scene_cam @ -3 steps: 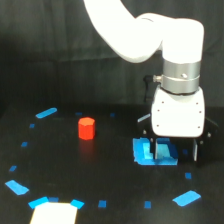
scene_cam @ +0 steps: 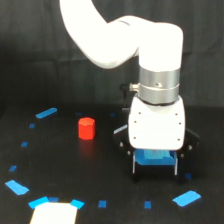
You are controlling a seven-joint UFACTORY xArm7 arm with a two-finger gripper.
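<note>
My gripper [scene_cam: 156, 170] points down over the right part of the dark table. Its two thin fingers stand well apart, open, one on each side of a blue patch [scene_cam: 154, 158] as seen from this camera. The hand's white body hides most of that patch, and I cannot tell whether the fingers touch anything there. Away to the left, a red block [scene_cam: 87, 128] stands by itself on the table, clear of the gripper.
A pale block [scene_cam: 54, 213] is cut off by the bottom edge at the left. Blue tape strips [scene_cam: 187, 198] and small blue marks lie scattered on the table. The table's middle [scene_cam: 90, 170] is bare.
The arm has moved left and a little lower in the picture, so the hand now covers most of the blue patch. The red block has stayed in place.
</note>
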